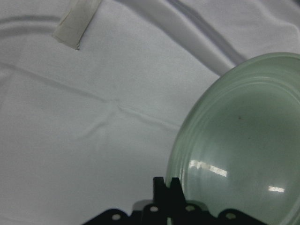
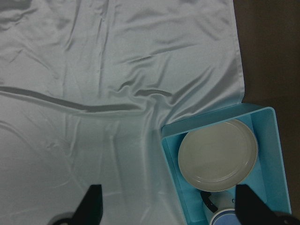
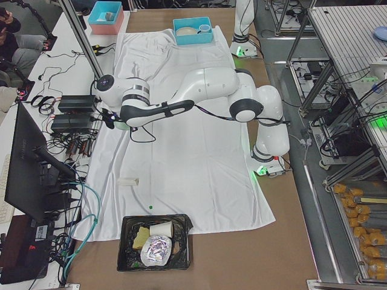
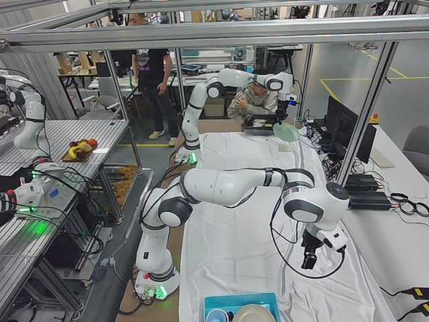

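Note:
A pale green plate (image 4: 287,132) (image 1: 243,136) hangs from my left gripper, which is shut on its rim above the white cloth (image 1: 103,140). In the camera left view the plate is mostly hidden behind the left arm. My right gripper (image 4: 312,258) stands open and empty over the cloth, near a light blue bin (image 2: 273,150) holding a beige plate (image 2: 215,154) and a white-and-blue cup (image 2: 224,218).
A black bin (image 3: 184,254) with a foil-covered item, a yellow sponge and a white piece sits at one end of the cloth. A short pale strip (image 3: 128,181) lies on the cloth. The monitor (image 3: 24,175) and cables crowd the side desk.

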